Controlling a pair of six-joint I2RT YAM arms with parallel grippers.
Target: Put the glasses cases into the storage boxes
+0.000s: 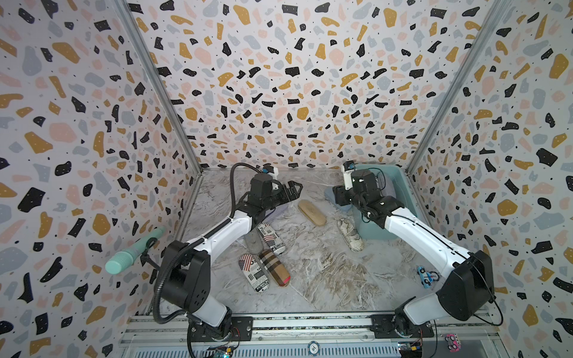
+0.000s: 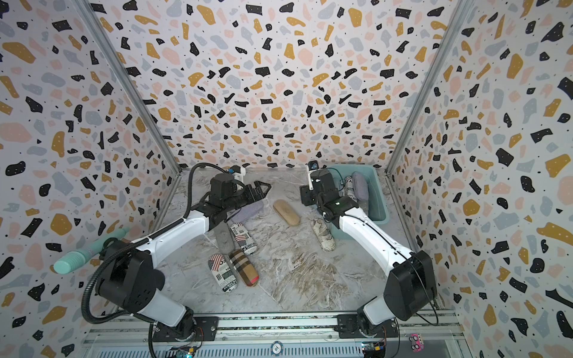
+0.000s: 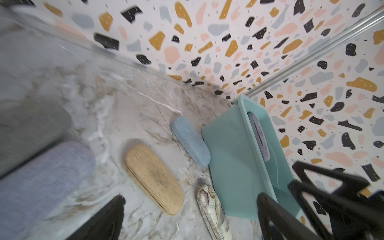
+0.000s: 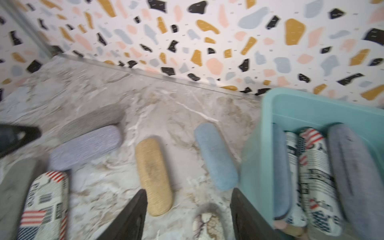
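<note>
A teal storage box at the right holds several glasses cases, among them a grey-purple case and a newsprint case. Just left of the box's outer wall lies a light-blue case. A tan case rests farther left, and a marbled cream case sits by the box's front corner. My right gripper hangs above the blue case, its fingers apart and nothing between them. My left gripper, open and empty, is over the back left, near a purple case.
Several other cases lie at the left: a plaid one, newsprint ones and dark grey ones. The box's left wall stands close to the blue case. The front middle of the table is clear.
</note>
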